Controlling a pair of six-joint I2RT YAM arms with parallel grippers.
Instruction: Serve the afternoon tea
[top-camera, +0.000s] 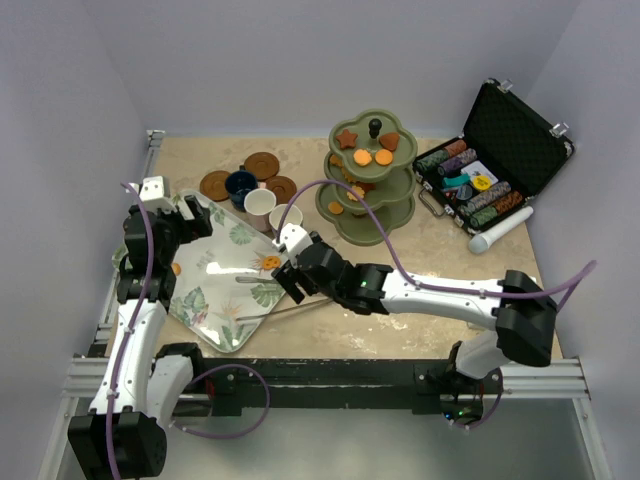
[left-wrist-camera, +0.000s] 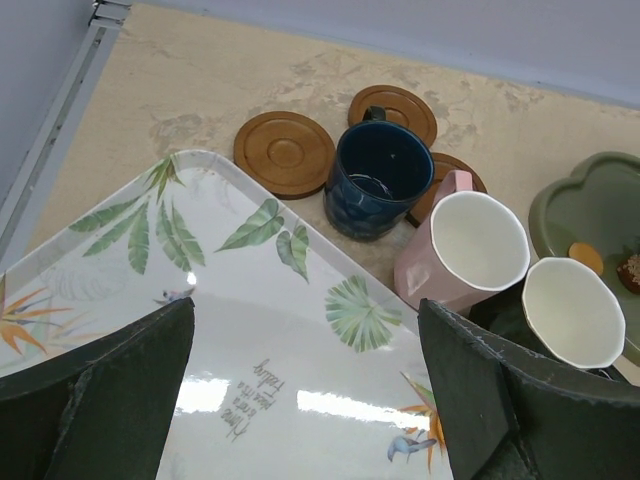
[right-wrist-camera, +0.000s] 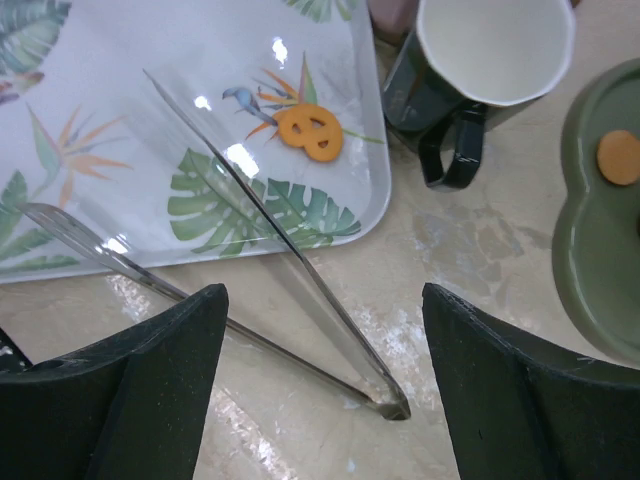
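Observation:
My left gripper (top-camera: 188, 218) hangs open over the floral tray (top-camera: 205, 300). My right gripper (top-camera: 295, 280) is open above metal tongs (right-wrist-camera: 300, 265), which lie across the tray's edge onto the table with nothing between my fingers. An orange cookie (right-wrist-camera: 310, 130) lies on the tray. Beside it stand a blue mug (left-wrist-camera: 365, 200), a pink mug (left-wrist-camera: 435, 260) and a white-and-black mug (left-wrist-camera: 570, 315). The green three-tier stand (top-camera: 368, 225) holds several cookies.
Wooden coasters (left-wrist-camera: 280, 155) lie behind the mugs. At the back right are an open case of chips (top-camera: 475, 190) and a white cylinder (top-camera: 500, 230). The table's right front is fairly clear.

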